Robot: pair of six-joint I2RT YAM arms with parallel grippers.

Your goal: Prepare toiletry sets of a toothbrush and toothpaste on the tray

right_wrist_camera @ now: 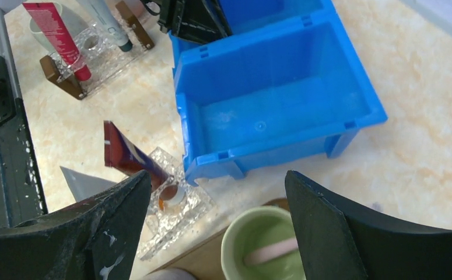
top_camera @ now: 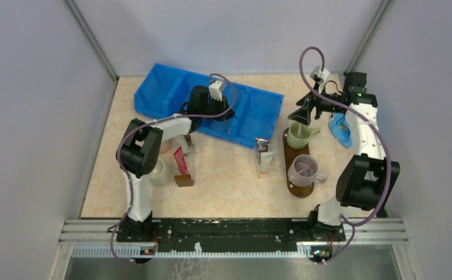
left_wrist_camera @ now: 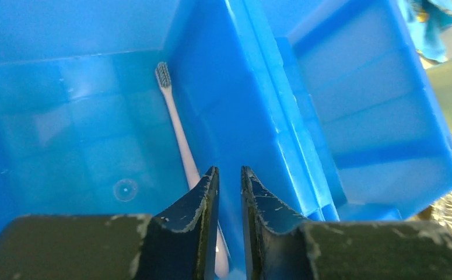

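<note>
In the left wrist view a pale pink toothbrush (left_wrist_camera: 179,131) lies along a wall of a blue tray (left_wrist_camera: 124,111) compartment, bristles at the far end. Over its handle hangs my left gripper, partly open, nothing between its fingers; one finger hides part of the handle. My right gripper is wide open and empty, above the green cup (right_wrist_camera: 238,239), in which a pink handle (right_wrist_camera: 270,251) leans. The red toothpaste tube (right_wrist_camera: 60,38) and a grey-white tube (right_wrist_camera: 109,23) stand in a clear holder. A dark red tube (right_wrist_camera: 124,151) stands in another holder.
A lilac cup (top_camera: 305,170) shares the brown board (top_camera: 296,153) with the green one. To the right of the right gripper lies a blue cloth (top_camera: 340,131). The tray's right compartment (right_wrist_camera: 281,105) is empty. Bare table shows at the front middle.
</note>
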